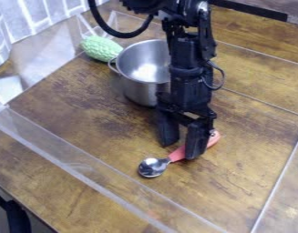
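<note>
A spoon with a pink handle [209, 140] and a metal bowl end [152, 167] lies diagonally on the wooden table [78, 127]. The black gripper [179, 144] is low over the handle, covering much of its middle. Its fingers are apart, not closed on the handle. Behind and partly hidden by the arm stands a steel pot [138, 73].
A green and white corn-like object [100, 48] lies at the back left. Clear barriers run along the left and right of the work area. The left-middle of the table is bare.
</note>
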